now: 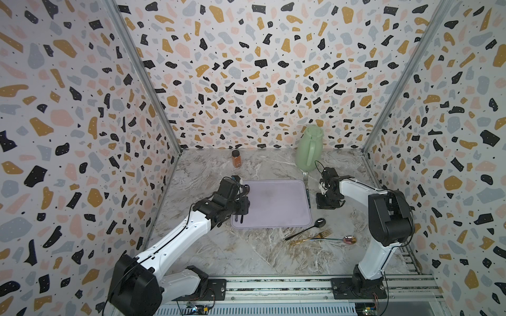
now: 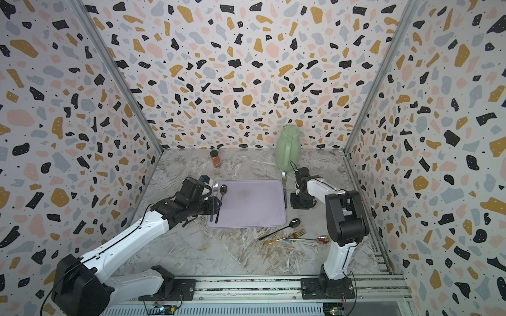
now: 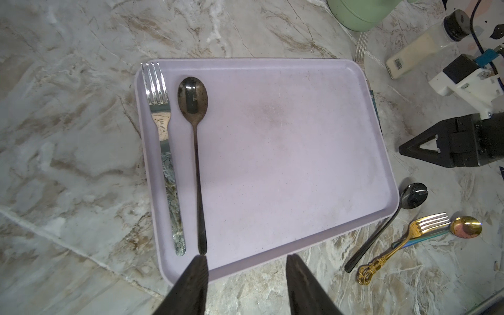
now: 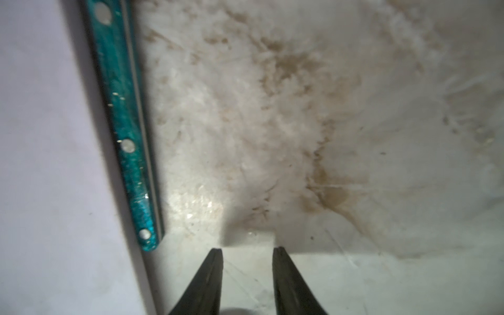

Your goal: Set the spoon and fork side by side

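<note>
In the left wrist view a silver fork (image 3: 163, 126) and a dark spoon (image 3: 193, 105) lie parallel, side by side, along the left of the lilac tray (image 3: 309, 236). My left gripper is over the tray's left part, fingers apart and empty. My right gripper is low over the marble right of the tray, fingers apart, nothing between them. A fork with a teal handle (image 4: 126, 115) lies along the tray's outer right side, beside it.
A green pitcher (image 1: 308, 147) and orange-brown jar (image 1: 236, 160) stand at the back. A black spoon (image 3: 414, 195), gold fork (image 3: 383, 258) and another spoon (image 3: 464, 226) lie at front right. The left table is clear.
</note>
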